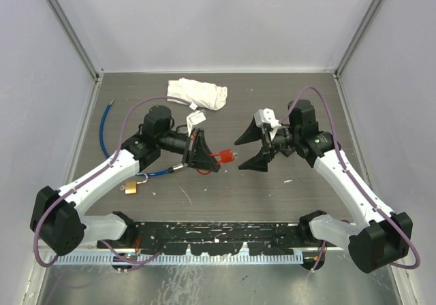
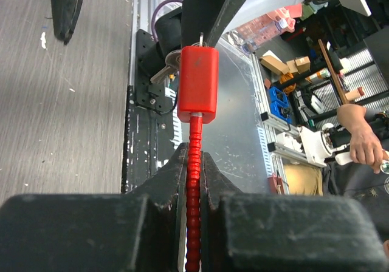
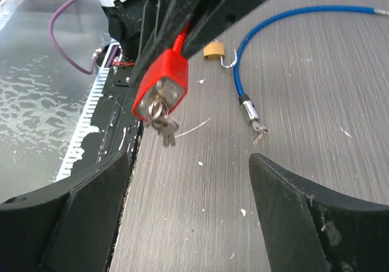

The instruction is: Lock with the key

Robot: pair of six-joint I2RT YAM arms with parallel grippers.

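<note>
A red lock body (image 1: pixel 226 156) is held out by its red cable in my left gripper (image 1: pixel 216 166), which is shut on the cable. The cable (image 2: pixel 193 187) runs between the left fingers up to the lock in the left wrist view. Keys (image 3: pixel 163 126) hang from the silvery end face of the red lock; at least one sits in its keyhole. My right gripper is open, nothing between its fingers, facing the keyed end and a short gap away. Whether the lock is locked cannot be told.
A blue cable lock (image 3: pixel 250 102) with its own keys and a brass padlock (image 1: pixel 131 187) lie at left. A white cloth (image 1: pixel 197 92) is at the back. The middle front of the table is clear.
</note>
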